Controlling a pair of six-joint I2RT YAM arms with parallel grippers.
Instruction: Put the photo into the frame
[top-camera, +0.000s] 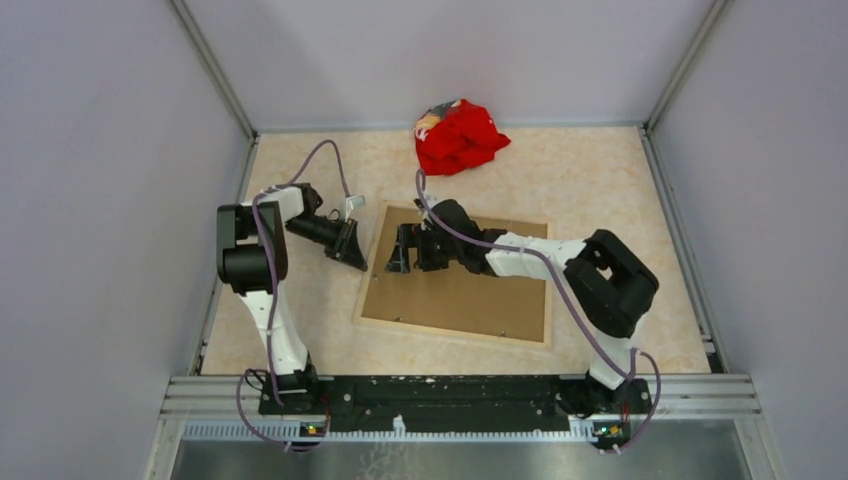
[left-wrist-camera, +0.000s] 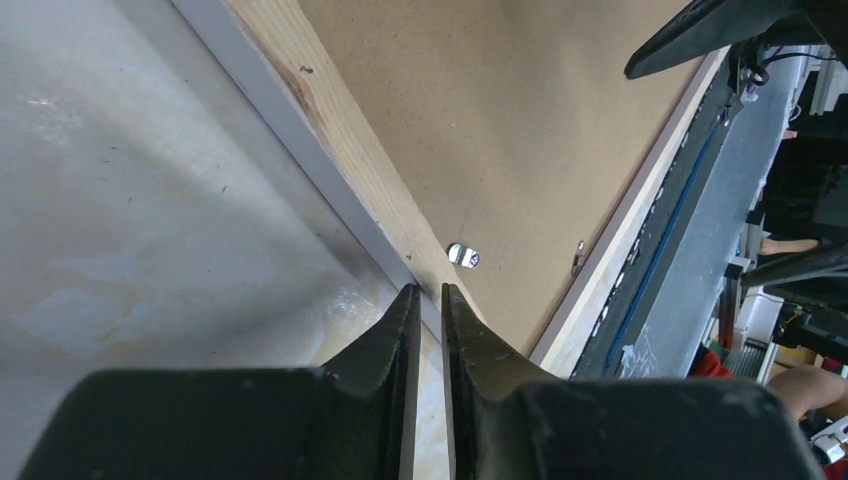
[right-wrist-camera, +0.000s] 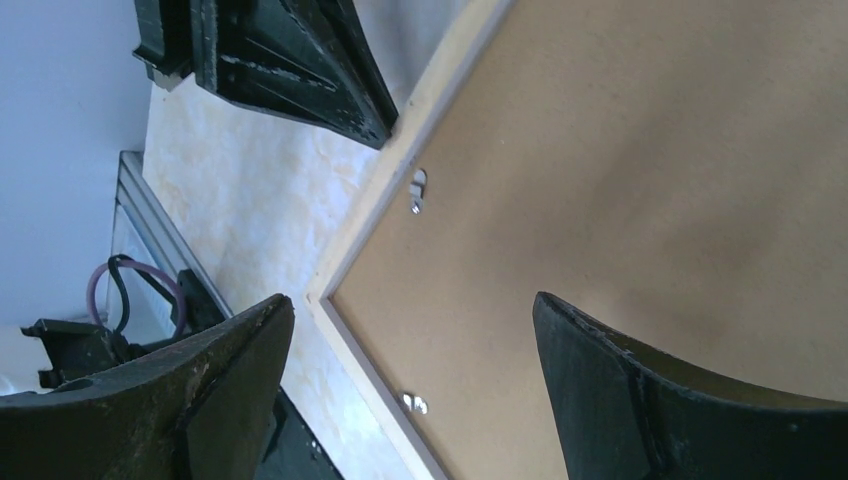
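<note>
The frame (top-camera: 450, 333) lies on the table back side up, with pale wooden edges around a brown backing board (top-camera: 465, 295). Small metal clips (left-wrist-camera: 464, 256) show along its inner edges. No separate photo is visible. My left gripper is at the frame's left edge, its tips a narrow gap apart over the wooden strip; whether they touch the wood I cannot tell. Above the left part of the board is my right gripper (top-camera: 400, 262). Its fingers (right-wrist-camera: 620, 390) stand wide apart in the right wrist view, with the board, the frame's wooden edge and part of the tabletop beyond them.
A crumpled red cloth (top-camera: 462, 138) lies at the back of the table, behind the frame. The tabletop (top-camera: 605, 190) is bare to the right. Dark equipment (top-camera: 450, 400) runs along the front edge.
</note>
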